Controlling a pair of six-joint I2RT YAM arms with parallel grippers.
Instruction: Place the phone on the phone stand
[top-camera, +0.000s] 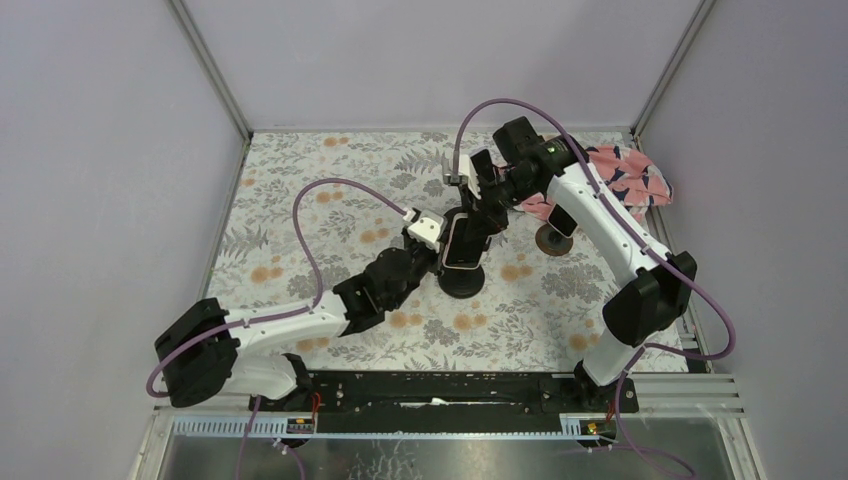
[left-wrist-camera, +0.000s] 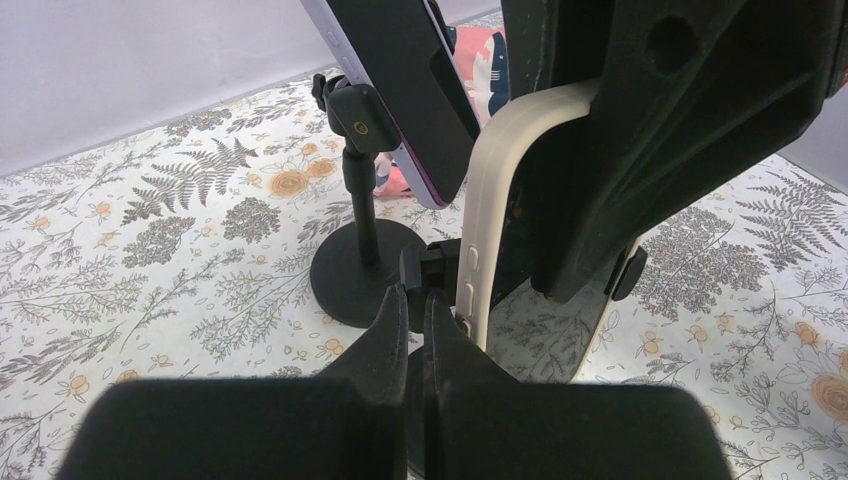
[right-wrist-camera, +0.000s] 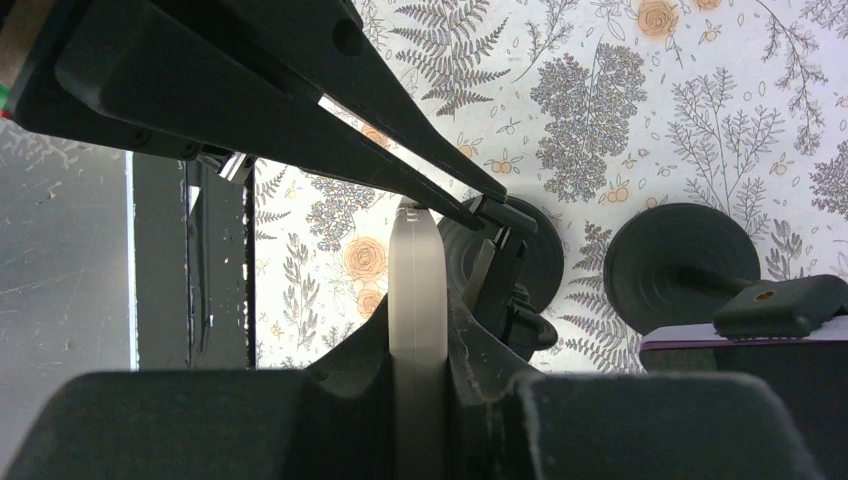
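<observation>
A pale-cased phone (top-camera: 464, 242) stands tilted over the round-based black stand (top-camera: 461, 285) at table centre. My right gripper (top-camera: 478, 218) is shut on the phone, whose pale edge (right-wrist-camera: 417, 300) runs between its fingers in the right wrist view. My left gripper is shut at the stand's black holder, just beside the phone's edge; exactly what it grips is hidden behind its fingertips.
Behind stands another stand (left-wrist-camera: 365, 245) holding a lilac phone (left-wrist-camera: 410, 90). At right are a third stand (top-camera: 552, 243) and a pink patterned cloth (top-camera: 630, 180). The table's left half is clear.
</observation>
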